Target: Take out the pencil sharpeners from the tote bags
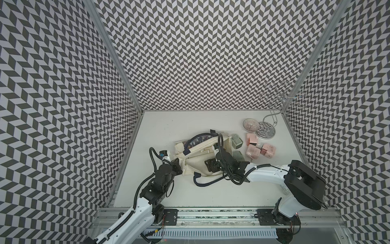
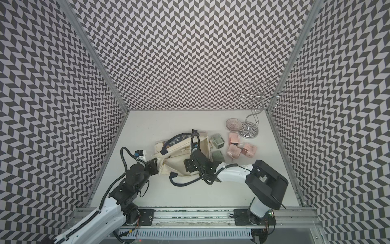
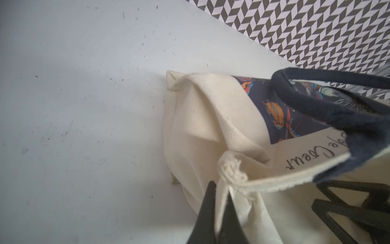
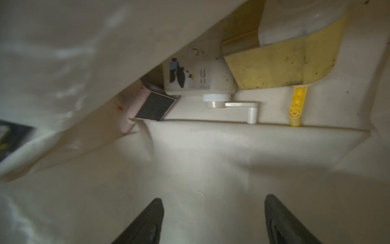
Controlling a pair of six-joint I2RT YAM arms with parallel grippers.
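In the left wrist view, the cream tote bag (image 3: 203,134) has its edge pinched by my left gripper, shut on the cloth. My right gripper is inside the bag's mouth, its fingers (image 4: 148,219) apart with nothing between them. Ahead of it in the bag lie a yellow sharpener (image 4: 284,61) with a yellow crank, a white sharpener (image 4: 199,77) with a white crank, and, at the left, a pinkish one (image 4: 138,101) partly covered by cloth. From above, the right arm hides most of the bag's inside.
Green sharpeners (image 1: 236,141) stand just right of the bag, and pink sharpeners (image 1: 252,152) cluster farther right. Behind them are a round dish (image 1: 251,124) and a wire stand (image 1: 266,130). The table's front is clear between the arms.
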